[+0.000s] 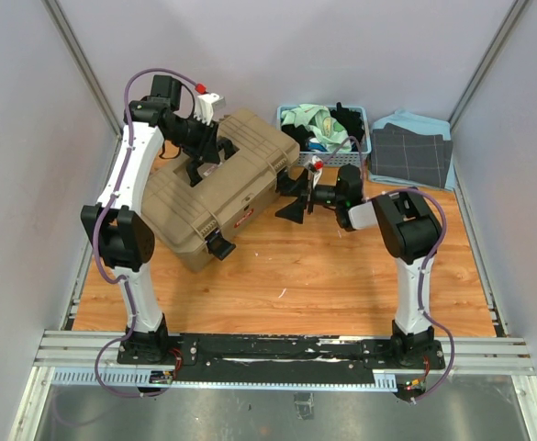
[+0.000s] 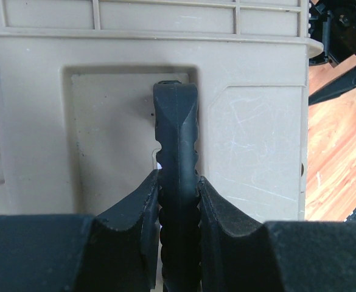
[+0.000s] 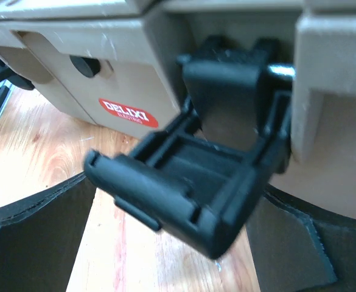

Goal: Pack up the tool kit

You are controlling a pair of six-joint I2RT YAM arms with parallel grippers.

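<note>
The tan tool case (image 1: 178, 207) lies closed and slanted on the left half of the table, its lid up. My left gripper is shut on its black handle (image 2: 176, 115), one finger on each side, above the lid. Two black latches stick out from the front wall: the left latch (image 1: 220, 245) and the right latch (image 3: 184, 164), both swung outward. At the right latch, my right gripper (image 1: 286, 197) stands open, with a finger (image 3: 31, 228) on either side of it and no grip on it. Whatever the case holds is hidden.
A light blue basket (image 1: 366, 138) with gloves and cloths stands at the back, close to the case's right end. Folded dark and blue cloths (image 1: 411, 154) lie at the back right. The table's front middle (image 1: 341, 285) is clear.
</note>
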